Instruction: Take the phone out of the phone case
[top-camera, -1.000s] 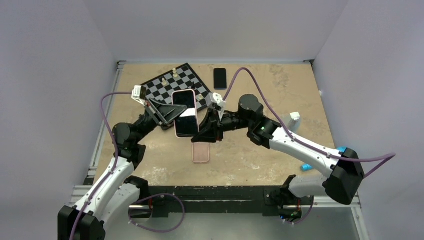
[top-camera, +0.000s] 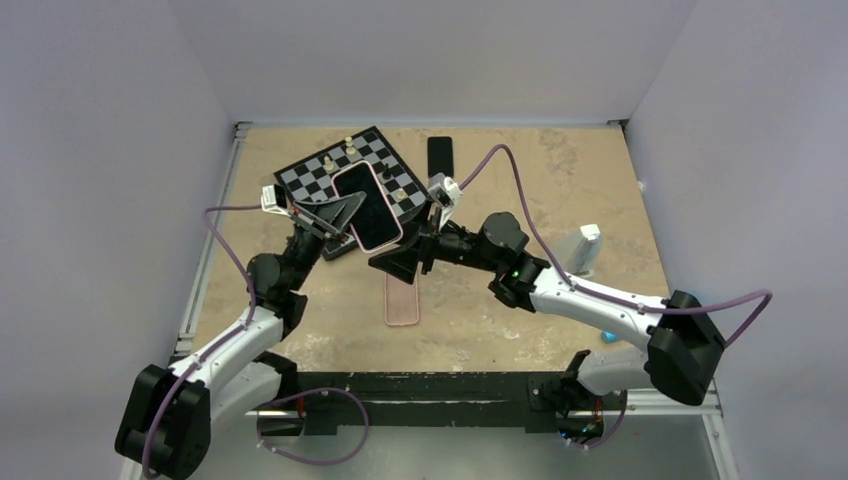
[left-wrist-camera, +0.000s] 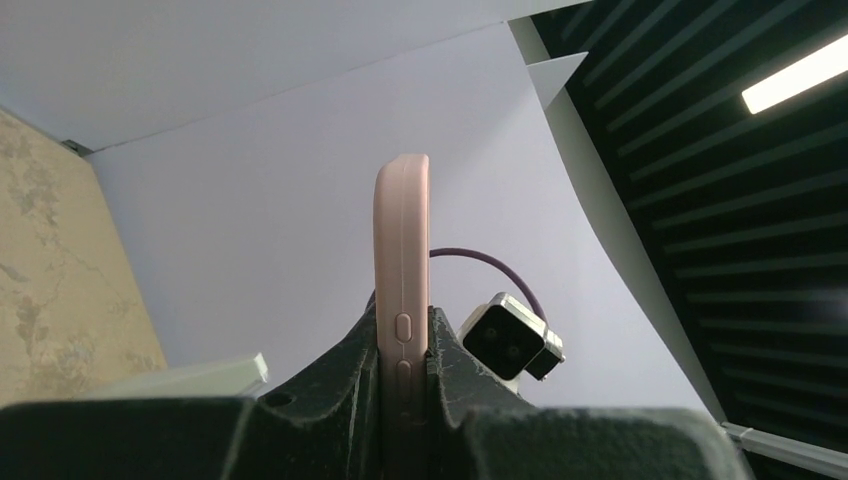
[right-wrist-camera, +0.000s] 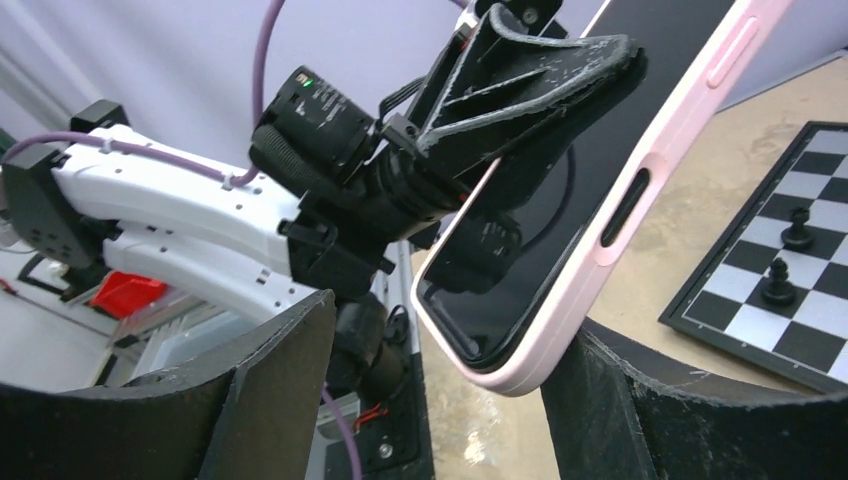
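Note:
A black-screened phone in a pink case (top-camera: 368, 205) is held raised and tilted over the table. My left gripper is shut on it; in the left wrist view its pink side edge (left-wrist-camera: 400, 240) stands upright between the fingers. My right gripper is open, its fingers either side of the cased phone's lower end (right-wrist-camera: 540, 310) in the right wrist view; whether they touch it I cannot tell. A flat pink rectangle (top-camera: 402, 305) lies on the table below.
A chessboard with pieces (top-camera: 305, 175) lies at the back left. A black phone-like slab (top-camera: 440, 155) lies at the back centre. A pale upright object (top-camera: 585, 245) and a blue item (top-camera: 610, 336) are on the right. The front middle of the table (top-camera: 470, 340) is mostly clear.
The cased phone has risen in the top view and turned to a stronger tilt. My right gripper has shifted a little, and both arms have moved slightly.

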